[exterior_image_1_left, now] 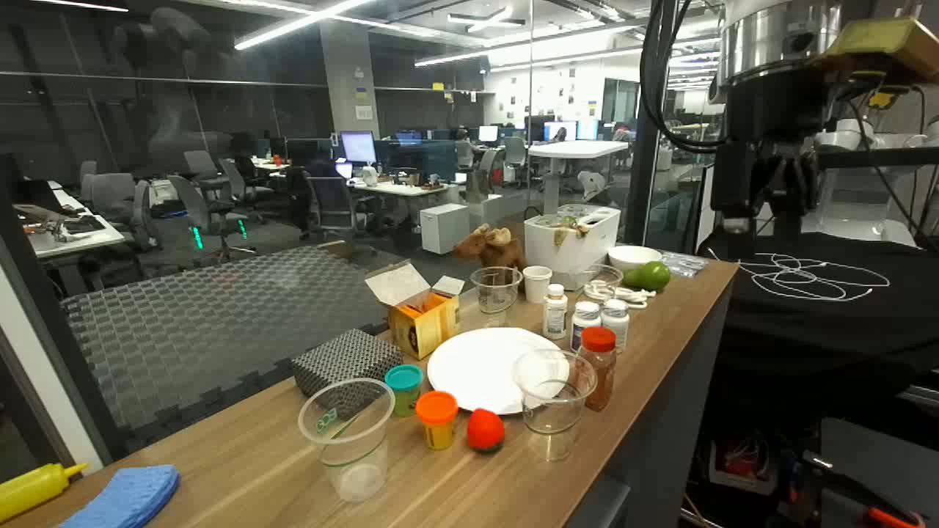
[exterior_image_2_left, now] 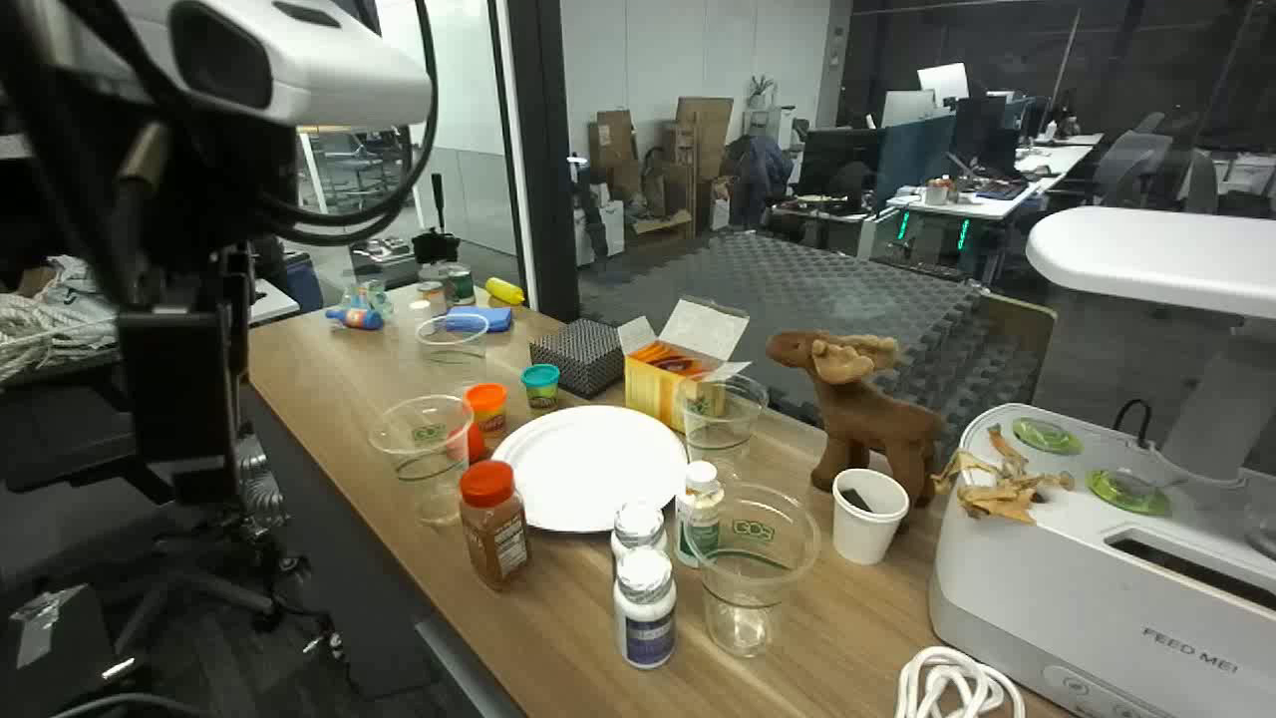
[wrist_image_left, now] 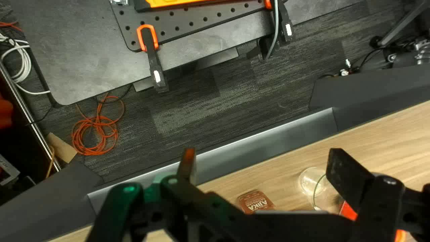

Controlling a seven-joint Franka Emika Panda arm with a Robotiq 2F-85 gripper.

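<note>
My gripper is open, its two dark fingers wide apart with nothing between them. In the wrist view it hangs above the table's edge, near the spice bottle [wrist_image_left: 254, 201], which is partly covered by the gripper's body. That bottle, with a red lid, stands upright at the near edge beside a white plate [exterior_image_2_left: 580, 467]. An empty clear cup [exterior_image_1_left: 552, 431] stands close to it, and a red ball [exterior_image_1_left: 485, 430] sits next to that cup. Behind are an orange-lidded tub [exterior_image_1_left: 437, 421] and a teal-lidded tub [exterior_image_1_left: 404, 390].
White pill bottles [exterior_image_2_left: 646, 608] crowd the plate's side, near another clear cup [exterior_image_2_left: 748, 562]. A yellow open box [exterior_image_1_left: 424, 321], a brown moose figure [exterior_image_2_left: 867, 407] and a white planter [exterior_image_2_left: 1077, 586] line the back. Bare wood [exterior_image_1_left: 255, 457] shows toward the blue cloth [exterior_image_1_left: 128, 496].
</note>
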